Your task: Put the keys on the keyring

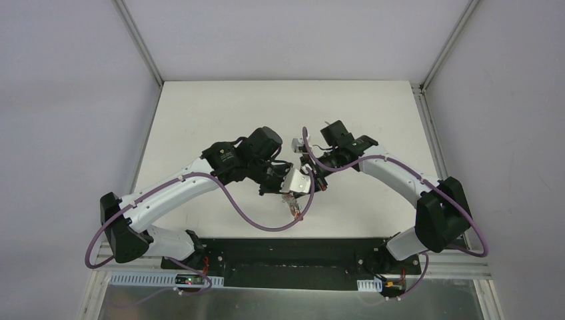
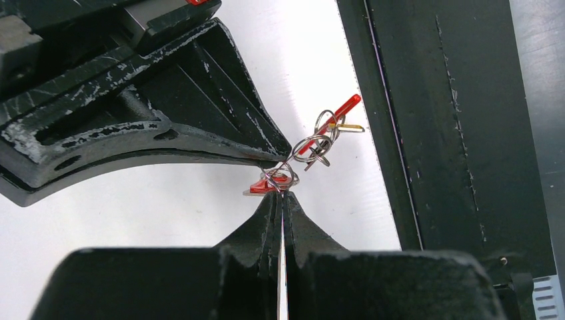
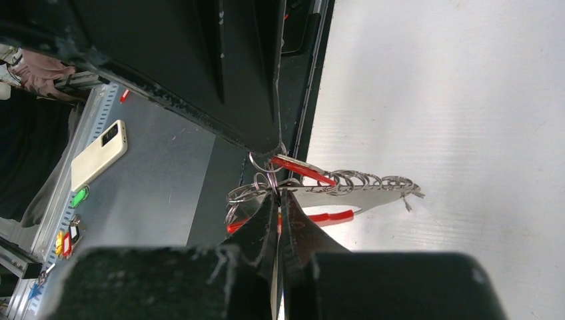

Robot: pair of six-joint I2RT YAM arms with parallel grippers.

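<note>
Both grippers meet low over the front middle of the white table. In the left wrist view my left gripper is shut, with a steel ring [image 2: 280,172] and a red key [image 2: 260,188] tag at its tips. Linked rings and a red key [image 2: 348,107] tag, seen edge-on in the left wrist view, hang from the grippers' tips above the table. In the right wrist view my right gripper is shut on thin ring wire, with a red key [image 3: 303,170] tag just above its tips and another red piece [image 3: 333,217] below. How the keys and rings are threaded I cannot tell.
The white table [image 1: 200,107] is clear around the arms. A dark rail [image 1: 293,260] runs along the front edge. Beyond it, in the right wrist view, a phone [image 3: 98,155] and small coloured key tags [image 3: 66,243] lie on a metal surface.
</note>
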